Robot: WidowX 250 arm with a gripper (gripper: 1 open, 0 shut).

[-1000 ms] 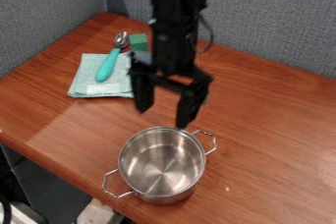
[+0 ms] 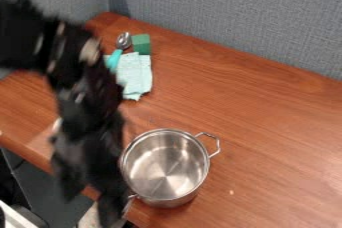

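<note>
The black gripper (image 2: pixel 88 162) is a motion-blurred shape at the lower left, just left of a steel pot (image 2: pixel 168 169) with two loop handles, partly covering the pot's left handle; whether the gripper is open or shut is unclear. A pale teal cloth (image 2: pixel 134 74) lies at the back left, with a turquoise-handled utensil (image 2: pixel 116 58) partly hidden by the arm, its metal head (image 2: pixel 124 41) beside a green sponge (image 2: pixel 140 44).
The wooden table (image 2: pixel 274 122) is clear to the right of the pot. Grey padded walls stand at the back and left, and the table's front edge drops away at the lower left.
The arm has swung left and down from above the pot to beside its left side, uncovering the middle of the table.
</note>
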